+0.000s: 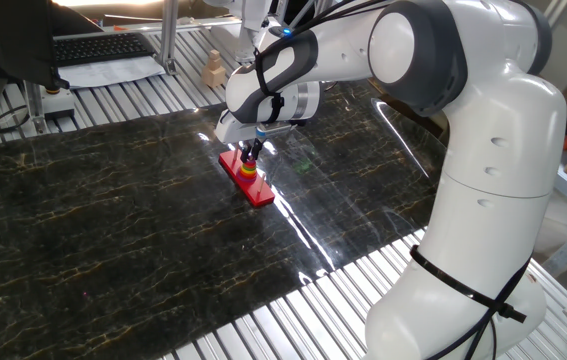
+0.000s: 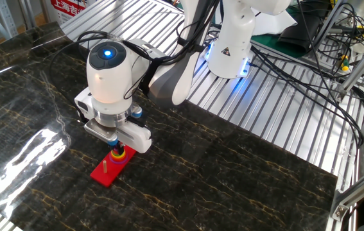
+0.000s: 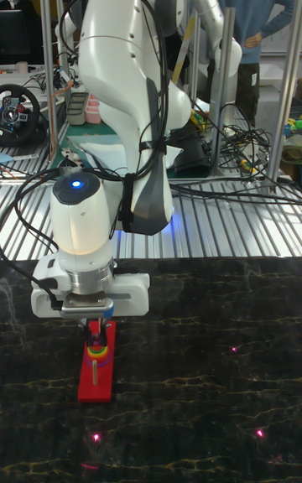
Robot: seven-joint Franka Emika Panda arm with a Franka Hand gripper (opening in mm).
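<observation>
A long red board (image 1: 258,192) with upright pegs lies flat on the dark marbled table. Stacked coloured rings (image 1: 248,170), yellow and red among them, sit at its middle. My gripper (image 1: 251,154) points straight down with its fingertips right at the top of the stack. In the second exterior view the rings (image 2: 117,154) are below the fingers, and a bare wooden peg (image 2: 104,167) rises from the near end of the board (image 2: 102,176). The third view has the gripper (image 3: 98,345) over the rings (image 3: 96,354). Whether the fingers grip a ring cannot be made out.
The marbled table top (image 1: 93,230) is clear all round the board. Beyond its far edge, a wooden block figure (image 1: 213,70) and a keyboard (image 1: 98,48) stand on the slatted metal surface. Loose cables (image 2: 316,106) run beside the robot's base.
</observation>
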